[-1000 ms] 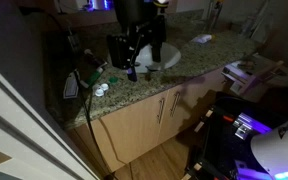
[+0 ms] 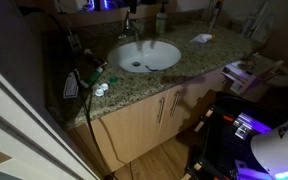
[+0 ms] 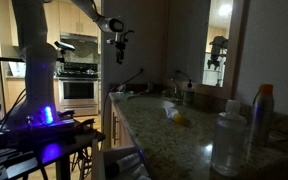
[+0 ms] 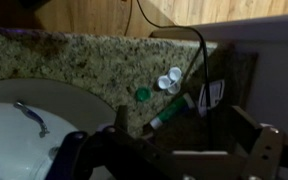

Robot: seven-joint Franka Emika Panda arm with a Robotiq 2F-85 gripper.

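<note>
My gripper is open over the counter in the wrist view, nothing between its fingers. Beneath it lie a small green round piece, white round pieces and a green-and-white tube. The same white pieces rest left of the sink in exterior view 1, where the gripper is out of sight. Exterior view 2 has the gripper raised, well clear of the countertop.
A white sink basin is set into the speckled counter. A black cable crosses near the small items. Bottles stand farther along the counter, and a white-and-yellow object lies there.
The counter items look unmoved.
</note>
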